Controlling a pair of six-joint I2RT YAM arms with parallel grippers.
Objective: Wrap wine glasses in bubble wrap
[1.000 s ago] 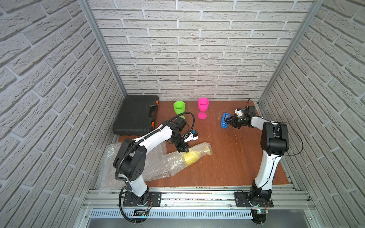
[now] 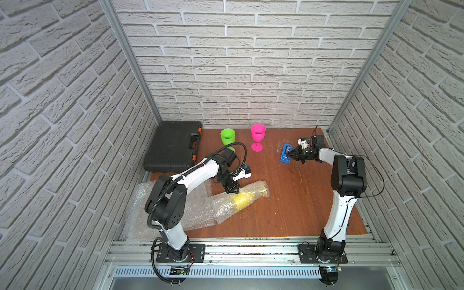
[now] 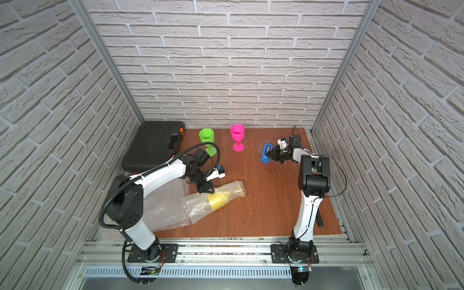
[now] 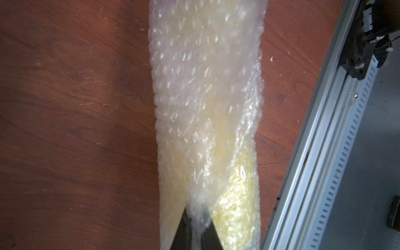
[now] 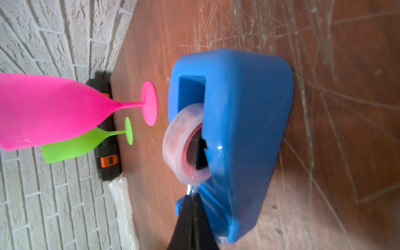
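A rolled bubble-wrap bundle (image 2: 244, 198) with a yellow shape inside lies at the front middle, filling much of the left wrist view. My left gripper is down on it, partly under plastic, shut. A pink wine glass (image 2: 258, 133) and a green wine glass (image 2: 227, 135) stand at the back. My right gripper is shut at the lower end of the blue tape dispenser (image 5: 258, 108), by the clear tape below its roll (image 5: 173, 145); no tape is between its fingertips.
A black case (image 2: 169, 145) sits at the back left. Flat bubble wrap (image 2: 140, 212) covers the front left. The wooden table (image 2: 299, 203) is bare at centre, and a small black object lies at front right.
My right gripper just closed at the blue tape dispenser without catching the clear tape between its fingers.
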